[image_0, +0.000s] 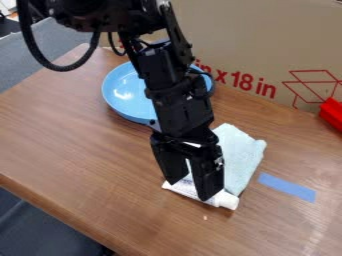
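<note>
My black gripper (190, 170) is lowered over a white tube (222, 199) lying on the wooden table, with its fingers open on either part of it; the fingers hide part of the tube. A pale folded cloth (242, 150) lies just behind the tube, partly covered by the arm.
A blue plate (123, 94) sits at the back left, behind the arm. A red object (333, 114) is at the right edge, and blue tape (286, 187) is on the table. A cardboard box (254, 50) stands at the back. The left of the table (60, 140) is otherwise clear.
</note>
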